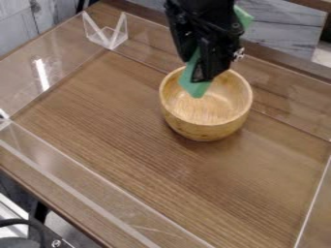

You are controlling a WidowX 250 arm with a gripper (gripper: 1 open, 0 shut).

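My black gripper (203, 53) hangs over a light yellow round bowl (214, 116) near the top middle of the view. It is shut on a green object (196, 82), which reaches down over the back of the bowl. The gripper's body hides part of the green object, and its fingertips are hard to make out.
The bowl stands on a brown wooden table (142, 174), whose front and middle are clear. A clear wire-like or plastic stand (106, 29) is at the back left. Cables lie beyond the table's lower-left edge.
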